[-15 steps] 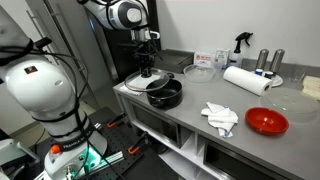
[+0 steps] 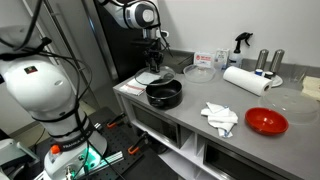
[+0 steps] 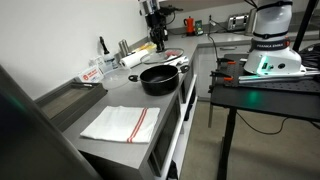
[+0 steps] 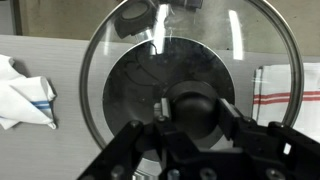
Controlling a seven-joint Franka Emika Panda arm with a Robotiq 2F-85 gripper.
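Observation:
A clear glass lid (image 4: 88,103) with a dark knob hangs from my gripper (image 2: 155,69), which is shut on that knob. Just beneath the lid, apart from it in the second exterior view, a black pot (image 3: 160,82) stands on the grey counter (image 2: 200,120). Through the glass in the wrist view, the dark inside of the pot (image 4: 125,80) shows under the lid, a bit left of its middle. The fingertips are mostly hidden behind the knob and the gripper body.
A white cloth (image 2: 220,117) lies right of the pot, and a striped towel (image 3: 122,122) lies on its other side. Farther along are a red bowl (image 2: 266,121), a paper towel roll (image 2: 246,80) and clear bowls (image 2: 199,74). The counter's front edge is close to the pot.
My gripper has carried the lid rightward and slightly up, from the pot's left side to over the pot. The pot and the other things have stayed put.

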